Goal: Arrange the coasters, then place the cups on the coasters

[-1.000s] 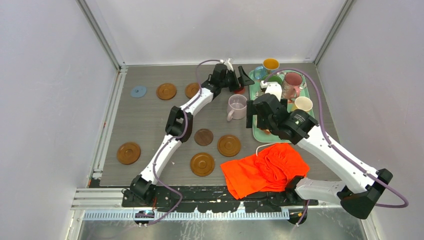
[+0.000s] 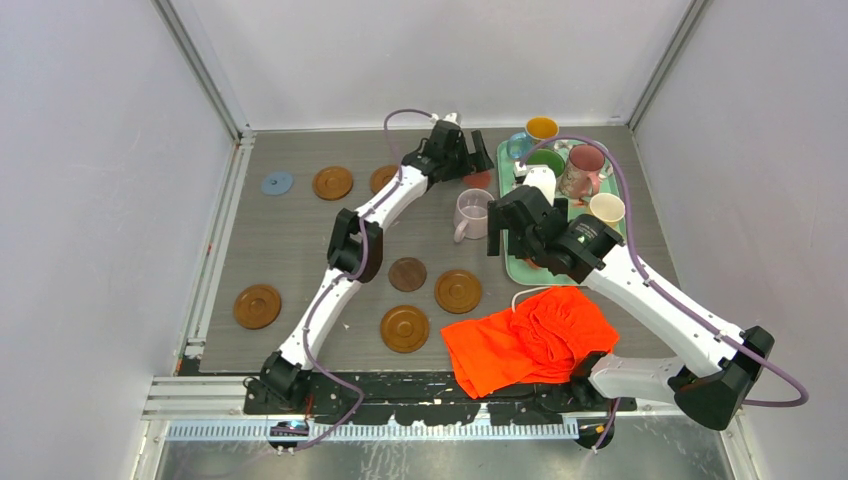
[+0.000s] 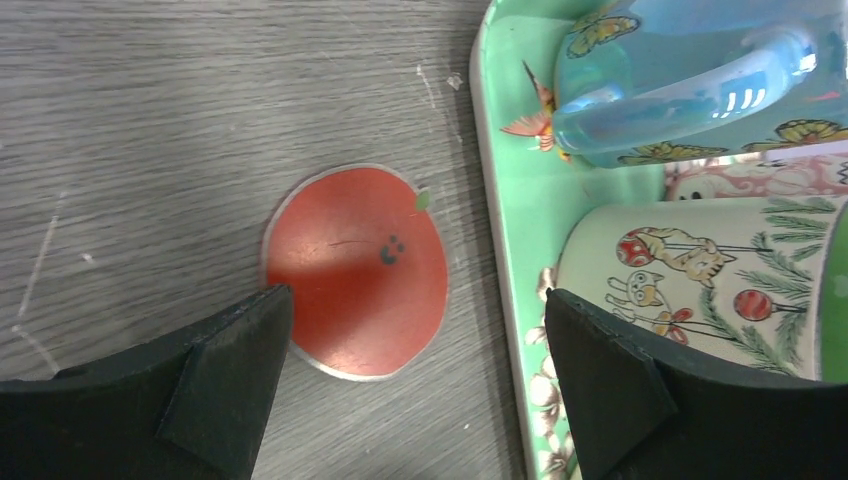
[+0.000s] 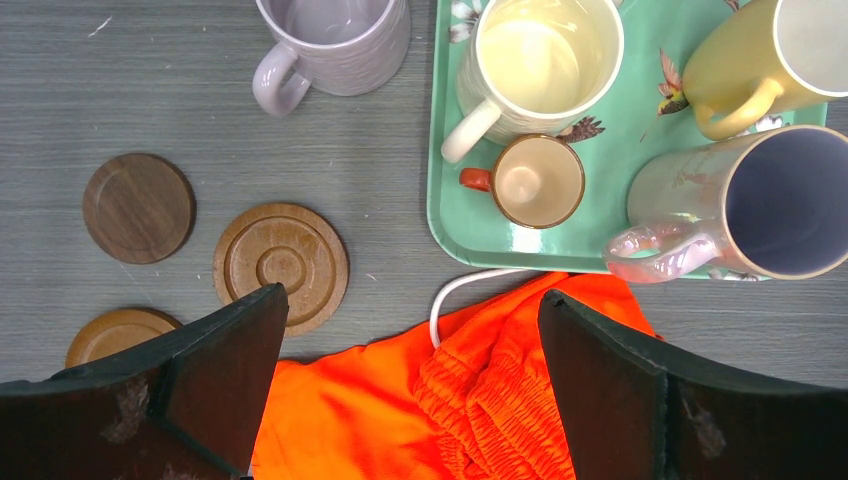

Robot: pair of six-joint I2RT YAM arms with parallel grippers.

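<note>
My left gripper (image 2: 476, 152) hangs open over a red round coaster (image 3: 355, 260) just left of the green tray's edge, nothing between its fingers. My right gripper is open above the tray's front-left area. The tray holds cups: a cream mug, a small cup with red handle, a yellow mug, a pink-handled mug, and, in the left wrist view, a blue mug (image 3: 680, 70). A lilac mug (image 2: 473, 210) stands on the table left of the tray. Several brown coasters (image 2: 404, 329) lie on the table.
An orange cloth (image 2: 500, 350) with a white cord lies in front of the tray. A blue coaster (image 2: 276, 183) is at the back left. The table's left and middle have bare room between coasters.
The right arm has moved slightly left.
</note>
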